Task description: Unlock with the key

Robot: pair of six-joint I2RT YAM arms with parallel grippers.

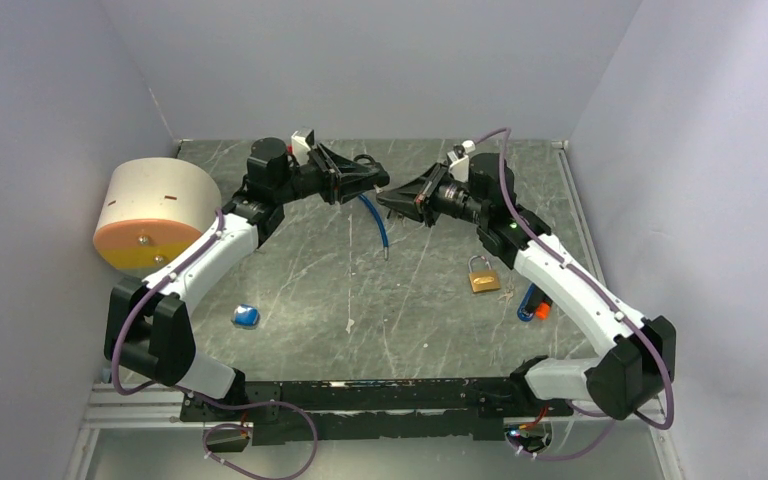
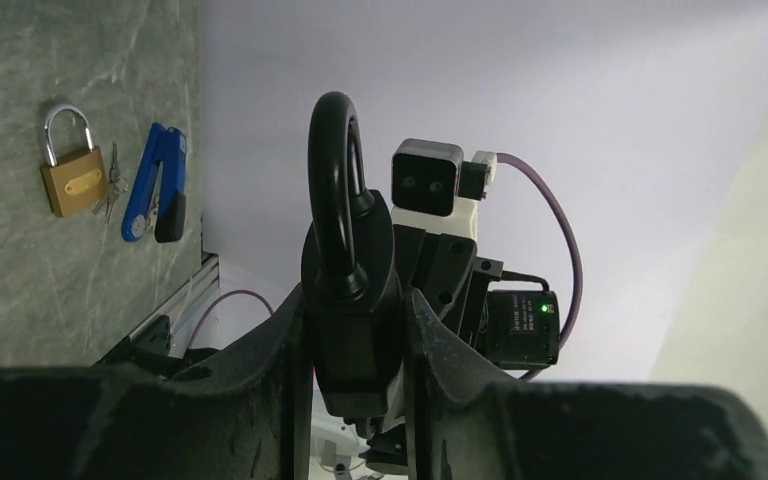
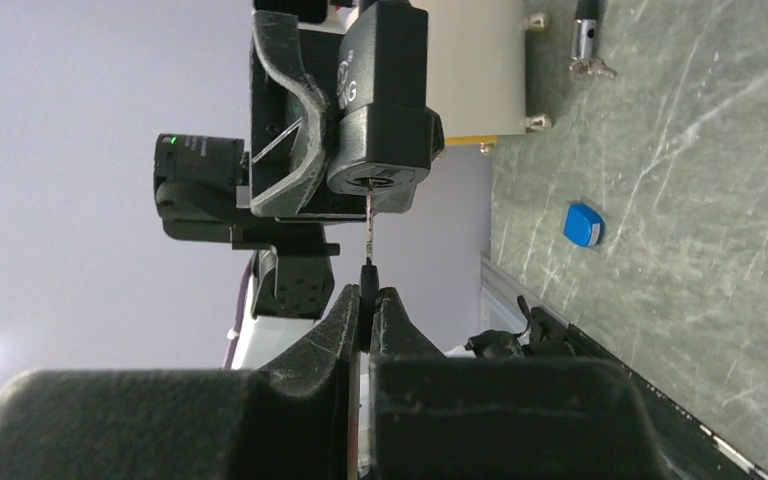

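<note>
A black padlock (image 2: pixel 350 330) with a curved shackle hangs in the air, my left gripper (image 1: pixel 373 176) shut on its body. Facing it from the right, my right gripper (image 1: pixel 388 199) is shut on a key (image 3: pixel 368 300) by its black head. In the right wrist view the thin silver blade points up at the keyhole in the padlock's underside, its tip at or in the hole; I cannot tell how deep.
On the marble table (image 1: pixel 310 300) lie a brass padlock (image 1: pixel 485 280) with keys, a blue lock (image 2: pixel 142 180) at the right, a small blue object (image 1: pixel 245 314) and a blue cable (image 1: pixel 380 228). A cream cylinder (image 1: pixel 155 200) stands far left. The middle is clear.
</note>
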